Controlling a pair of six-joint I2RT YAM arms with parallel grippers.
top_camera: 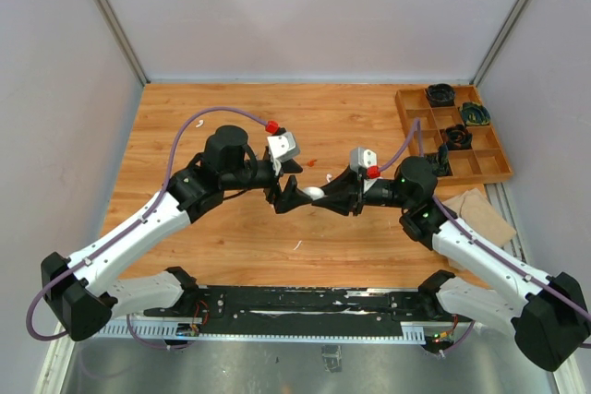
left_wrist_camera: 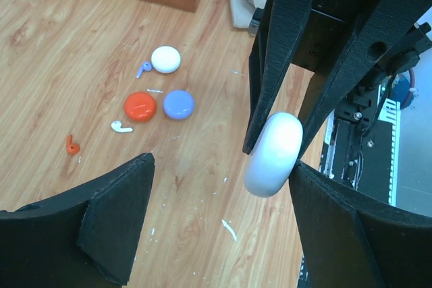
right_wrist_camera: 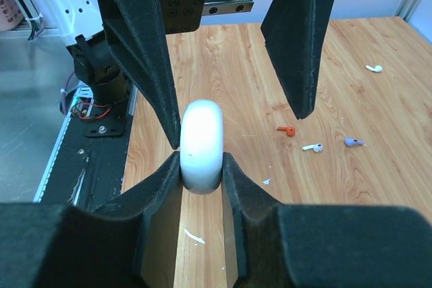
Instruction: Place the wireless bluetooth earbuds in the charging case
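My right gripper is shut on a white charging case (right_wrist_camera: 202,146), held in the air; its lid looks closed. Beside it my left gripper stands part open, one finger right by the case (left_wrist_camera: 274,155), nothing gripped; whether it touches I cannot tell. On the table in the left wrist view lie a red case (left_wrist_camera: 140,106), a blue case (left_wrist_camera: 179,104) and another white case (left_wrist_camera: 166,59). Loose earbuds lie around them: a white one (left_wrist_camera: 121,127), an orange-red one (left_wrist_camera: 72,145) and a blue one (left_wrist_camera: 144,69). Another white earbud (right_wrist_camera: 374,68) shows in the right wrist view.
A wooden compartment box (top_camera: 480,158) with dark coiled items stands at the back right, a beige cloth (top_camera: 480,223) in front of it. White scraps (top_camera: 297,244) lie on the wood. The left part of the table (top_camera: 166,191) is mostly clear.
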